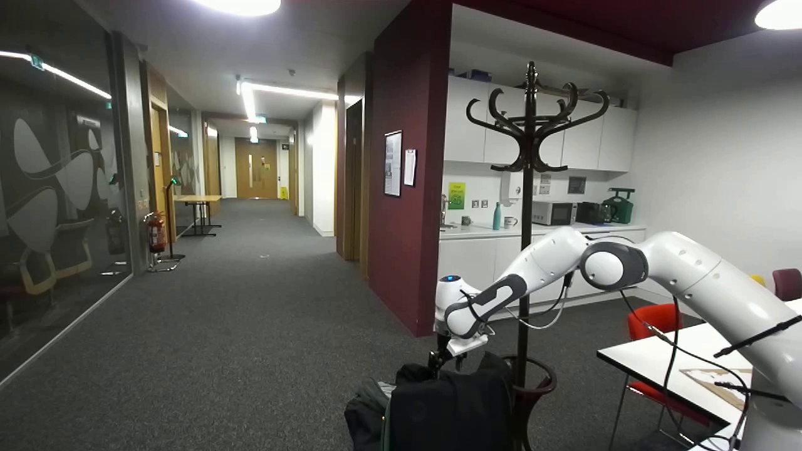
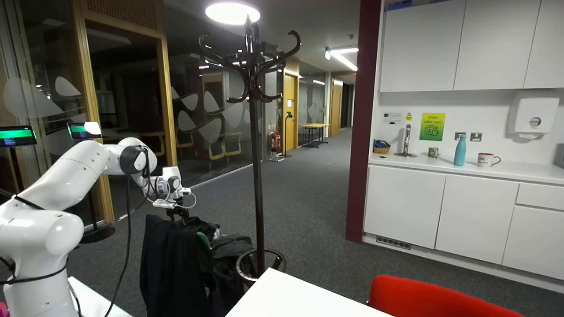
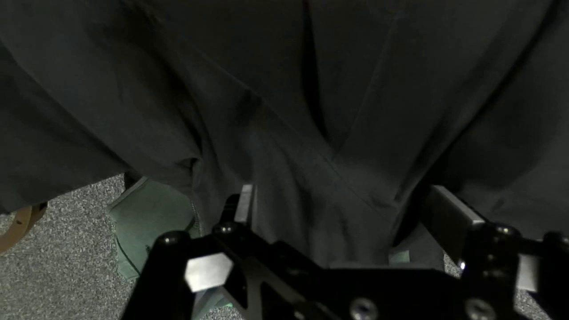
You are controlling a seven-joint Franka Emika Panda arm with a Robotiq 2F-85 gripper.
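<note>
Black cloth, apparently a jacket [image 1: 451, 409], hangs draped over something beneath the arm; what carries it is hidden. My gripper [image 1: 447, 364] points down at the jacket's top edge. In the second exterior view the gripper [image 2: 177, 212] is just over the same dark jacket [image 2: 172, 264]. Dark folds of the jacket [image 3: 320, 133] fill most of the wrist view, where my gripper is open, its two fingers wide apart. Cloth lies below and between the fingers; whether they touch it I cannot tell. A dark coat stand [image 2: 257, 174] rises close by, its hooks bare.
A grey-green bag [image 2: 231, 245] is beside the jacket. White table [image 2: 301, 298] and red chair [image 2: 439, 298] stand near the arm. The stand's ring base [image 1: 537, 376] is right behind the jacket. Open carpet [image 1: 263, 338] lies to the left.
</note>
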